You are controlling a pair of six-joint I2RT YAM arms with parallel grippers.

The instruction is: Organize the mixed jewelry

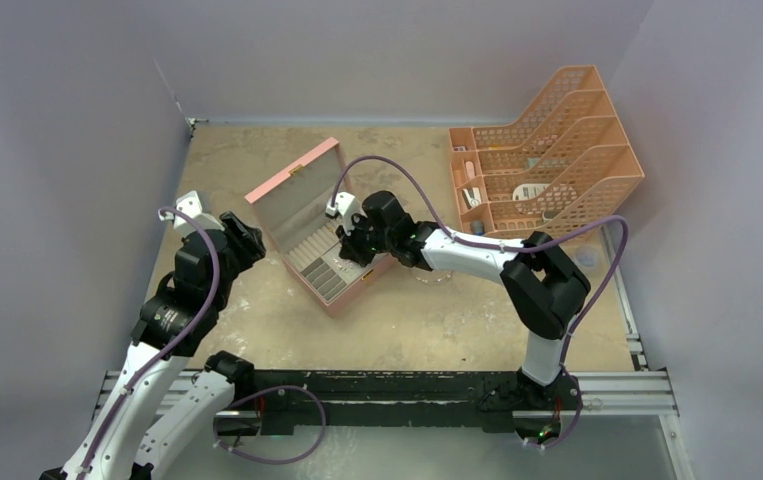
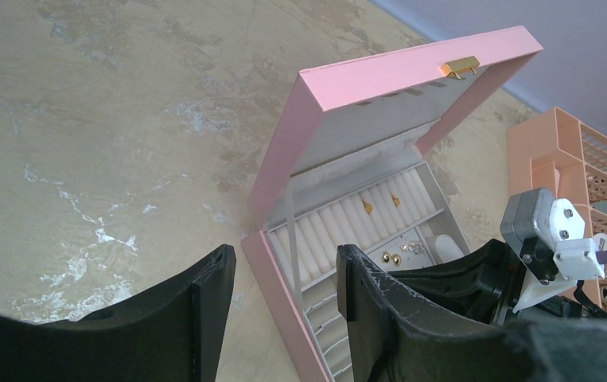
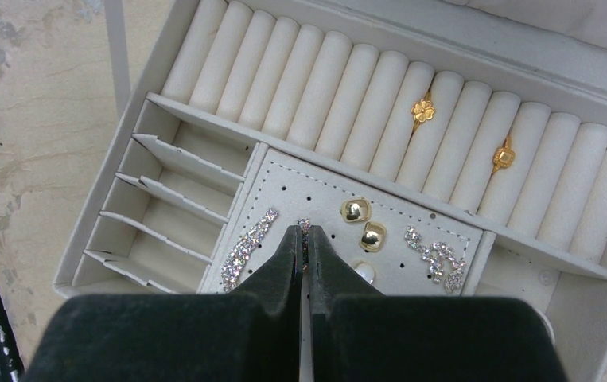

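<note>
An open pink jewelry box [image 1: 349, 292] stands at the table's middle-left. My right gripper is shut at its centre pad, its tips over a small sparkly piece; whether it grips it is unclear. On the pad lie a rhinestone strand [image 3: 248, 248], gold square earrings [image 3: 356, 210], a white piece [image 3: 363, 271] and a sparkly cluster [image 3: 435, 256]. The ring rolls hold a gold clover ring [image 3: 422, 111] and a gold square ring [image 3: 503, 156]. My left gripper stands open, left of the box, nothing between its fingers.
An orange organizer [image 1: 597, 155] with mixed small items stands at the back right. The divided compartments [image 3: 173, 215] in the box look empty. The table [image 1: 427, 338] is mostly clear in front; walls enclose the back and sides.
</note>
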